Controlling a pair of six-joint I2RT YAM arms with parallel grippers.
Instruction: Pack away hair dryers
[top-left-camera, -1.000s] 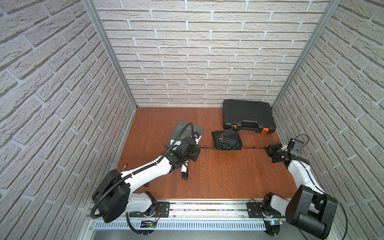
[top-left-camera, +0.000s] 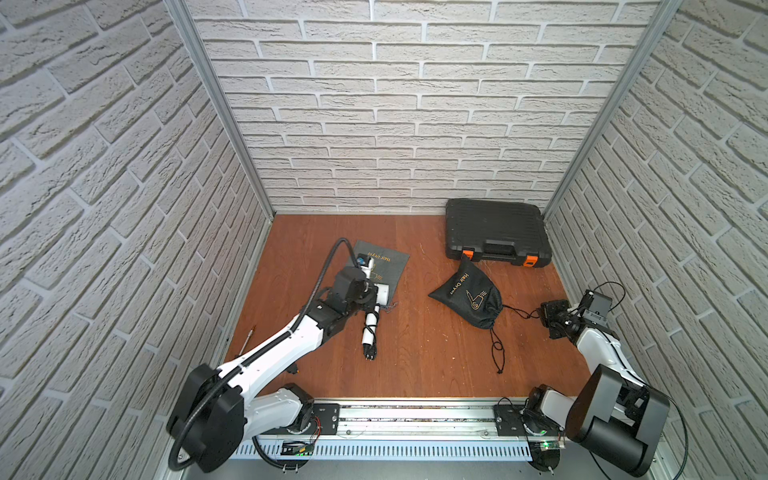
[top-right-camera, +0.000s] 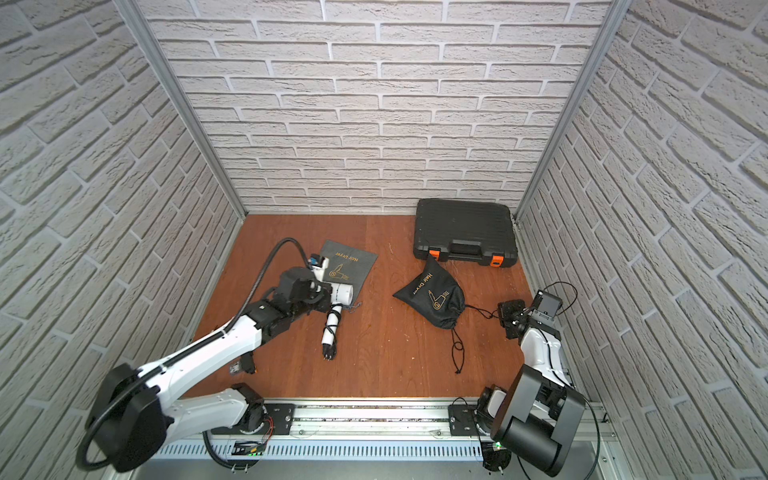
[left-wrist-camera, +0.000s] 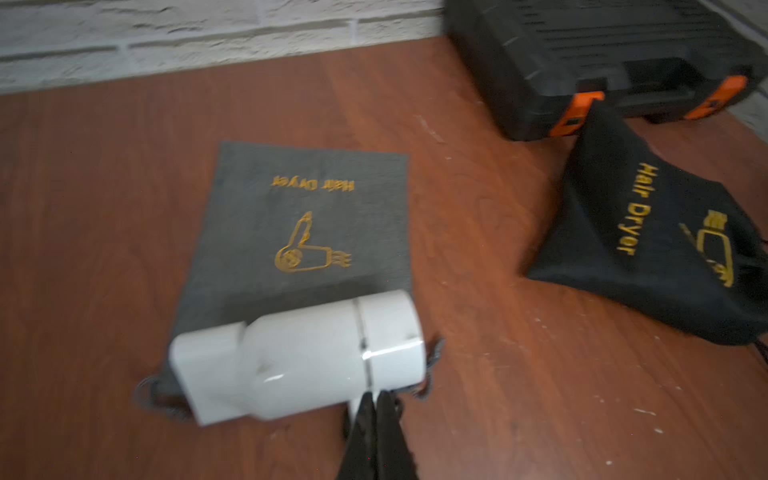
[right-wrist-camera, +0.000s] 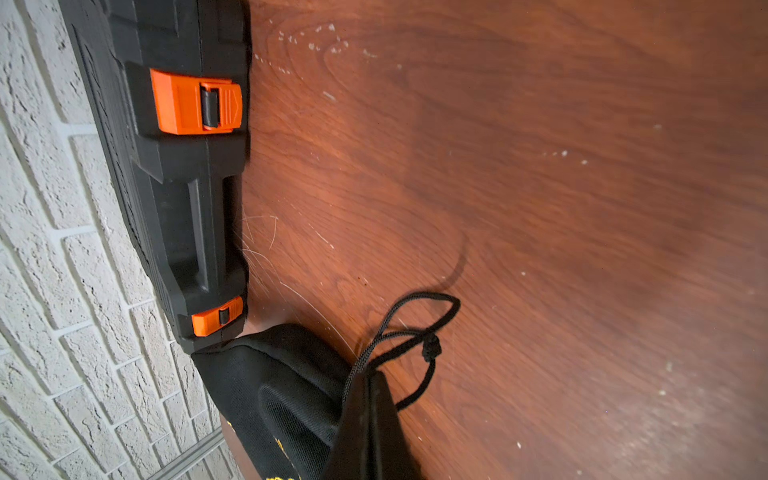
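A white hair dryer with a cord-wrapped handle lies on the lower part of a flat grey bag. My left gripper is shut above it, nothing visible between its fingers. To the right lies a dark, bulging drawstring bag marked Hair Dryer, its cord loops on the table. My right gripper is shut at the right side, by one cord loop; whether cord is between its fingertips is unclear.
A black case with orange latches stands at the back right, close to the dark bag. Brick walls enclose three sides. The table's middle front and back left are clear.
The cord was stretched between both grippers; it now lies slack. The dark bag has turned and flattened out toward the front. My left gripper has moved left, away from it.
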